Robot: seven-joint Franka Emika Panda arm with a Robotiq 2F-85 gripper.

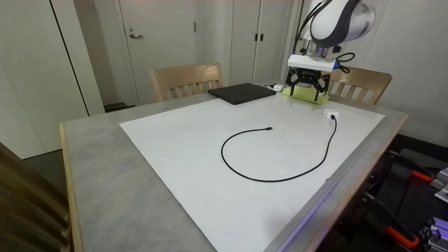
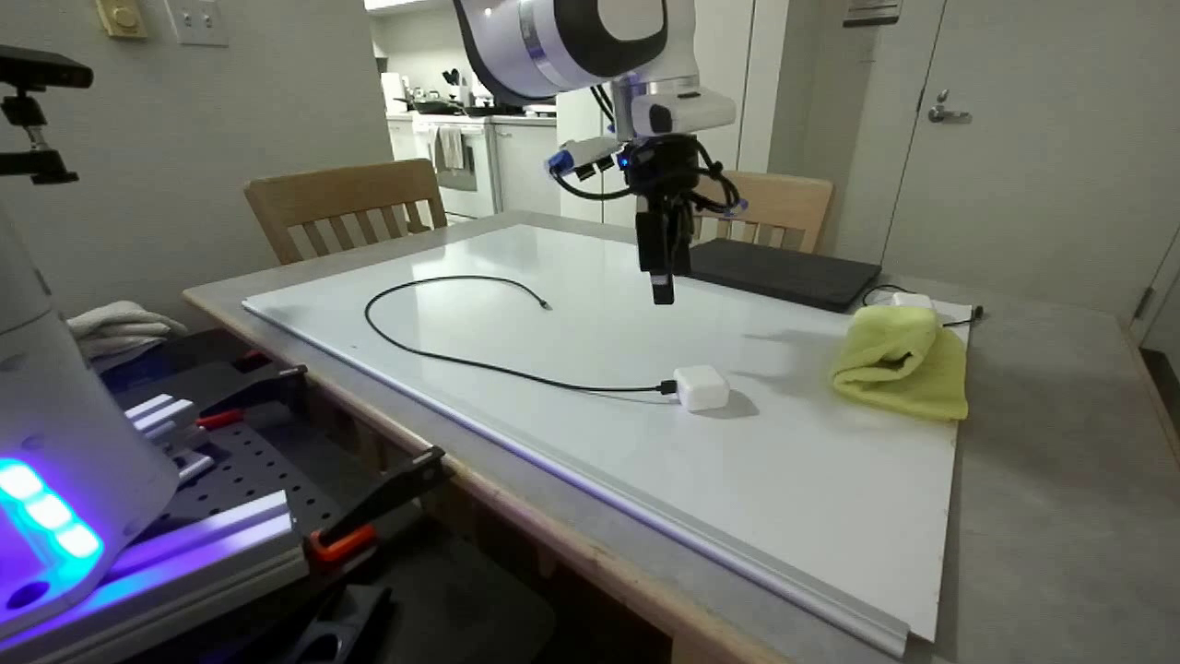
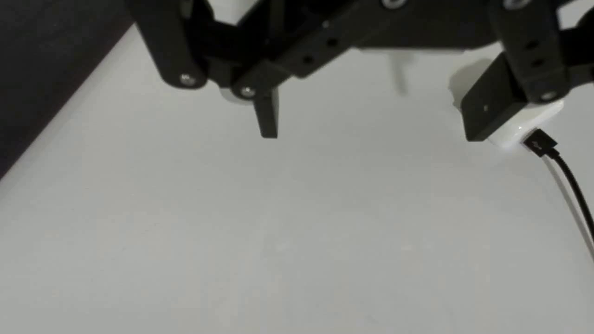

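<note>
My gripper (image 1: 304, 96) hangs open above the white board, nothing between its fingers. In the wrist view its two fingertips (image 3: 269, 119) stand wide apart over bare board. A white charger block (image 2: 702, 388) rests on the board with a black cable (image 2: 476, 361) plugged into it; the cable curves away to a loose end. From the wrist camera, the charger (image 3: 520, 125) lies partly hidden behind the right finger. Folded on the board's edge is a yellow-green cloth (image 2: 902, 360), apart from the gripper in exterior view 2.
A flat black slab (image 1: 242, 93) lies at the board's far edge. Beside the cloth sits a second white block (image 1: 278, 88) with a dark cord. Wooden chairs (image 1: 187, 79) stand around the table. Much of the white board (image 1: 180, 138) is bare.
</note>
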